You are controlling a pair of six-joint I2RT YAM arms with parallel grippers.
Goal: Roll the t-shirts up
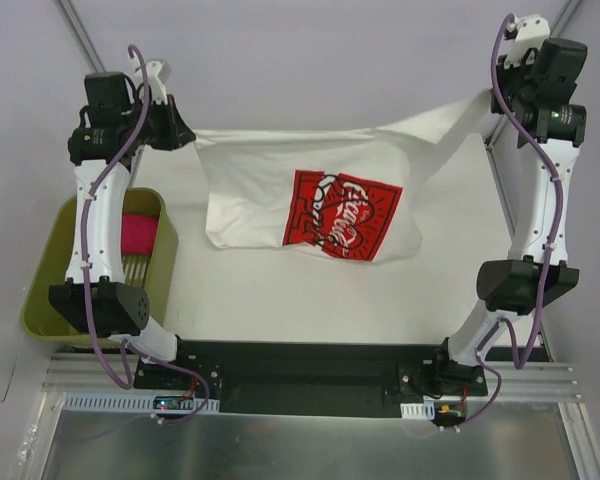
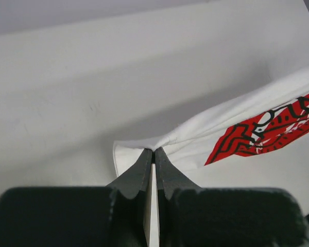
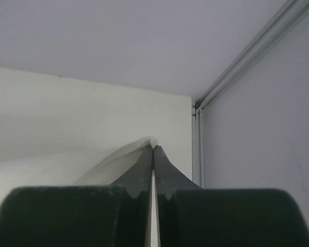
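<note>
A white t-shirt (image 1: 250, 190) with a red printed panel (image 1: 342, 215) hangs stretched between both grippers in the top view, its upper edge pulled nearly straight. My left gripper (image 1: 191, 137) is shut on one corner, and the left wrist view shows the cloth pinched at the fingertips (image 2: 148, 154). On the far right and higher up, my right gripper (image 1: 494, 95) is shut on the opposite corner, where the fabric rises to a peak. In the right wrist view, a thin fold of shirt (image 3: 139, 145) runs into the closed tips. Whether the shirt's lower edge touches the table cannot be seen.
On the left stands an olive-green bin (image 1: 164, 270) with a red cloth (image 1: 138, 233) inside. The white table (image 1: 280, 305) is bare in front of the shirt. Grey walls and a metal rail (image 3: 252, 51) bound the right side.
</note>
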